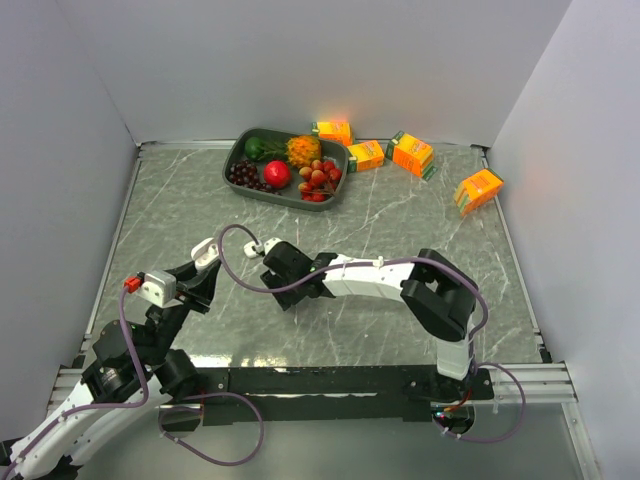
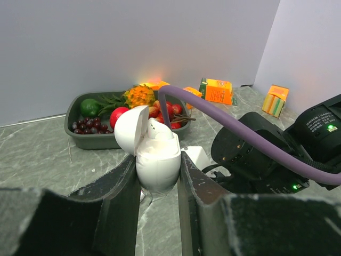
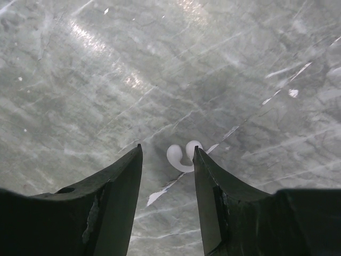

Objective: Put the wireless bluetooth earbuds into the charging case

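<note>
The white charging case point(image 2: 157, 165), lid raised, is held upright by my left gripper point(image 1: 207, 262), shut on it, at the left of the table. My right gripper is part open over the table centre, pointing down. A small white earbud point(image 3: 176, 159) lies on the marble between and just beyond its fingertips, partly behind the right finger; a curved band joins its two rounded ends. In the top view the right gripper's tips are hidden under its wrist.
A grey tray of fruit point(image 1: 240, 184) sits at the back, with several orange boxes point(image 1: 410, 152) to its right. A purple cable crosses over the right arm. The marble table point(image 1: 170, 210) is otherwise clear.
</note>
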